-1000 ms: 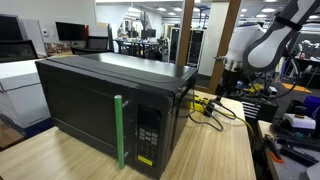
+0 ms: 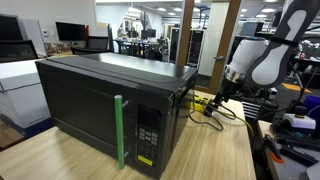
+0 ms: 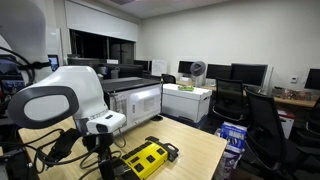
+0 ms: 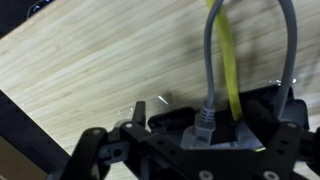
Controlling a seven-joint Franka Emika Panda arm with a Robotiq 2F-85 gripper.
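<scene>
My gripper stands open above a light wooden surface, its dark fingers spread apart at the bottom of the wrist view. Between and beyond them lies a black strip-like object [image 4: 175, 121], partly covered by the fingers. A grey plug [image 4: 205, 122] with a grey cable stands on it, beside a yellow cable [image 4: 229, 62]. In the second exterior view, a yellow-and-black object [image 3: 147, 160] rests on the table right of the gripper [image 3: 112, 165]. The white arm [image 2: 252, 66] reaches in from the right in the first exterior view. Whether the fingers touch anything is unclear.
A black microwave [image 2: 95, 100] with a green handle [image 2: 119, 132] fills much of the table, left of the arm. Loose cables [image 2: 233, 116] curl near the gripper. Bare wood [image 2: 215, 150] lies open in front of the microwave's right side.
The arm has come down toward the table and a little to the left, bringing the gripper closer to the cables. The microwave has stayed put.
</scene>
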